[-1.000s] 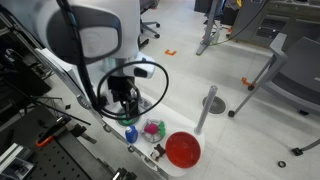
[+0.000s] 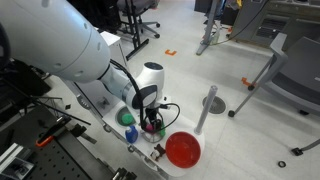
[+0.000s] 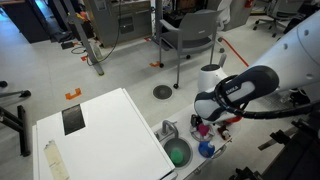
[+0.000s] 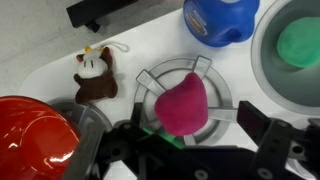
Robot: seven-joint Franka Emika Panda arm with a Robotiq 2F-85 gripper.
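Note:
A pink, rounded object (image 4: 182, 106) rests on a round silver dish (image 4: 208, 137) in the wrist view, with a bit of green (image 4: 166, 136) showing beside it. My gripper is above the dish, its fingers open, one finger on either side of the pink object and nothing clamped between them. In exterior view 1 the gripper (image 2: 148, 121) hangs low over the dish and partly covers it. From exterior view 2 the pink object (image 3: 203, 130) shows just below the fingers.
A blue bottle (image 4: 222, 18) and a grey bowl (image 4: 262, 85) holding a green item (image 4: 302, 42) stand close by. Across the dish are a red bowl (image 4: 35, 140) and a small brown-and-white toy (image 4: 95, 78). Open white surface (image 2: 235, 130) extends past the red bowl.
The arm has come down and over toward the silver dish, from higher up near the grey bowl. The bowls, bottle and toy appear unmoved.

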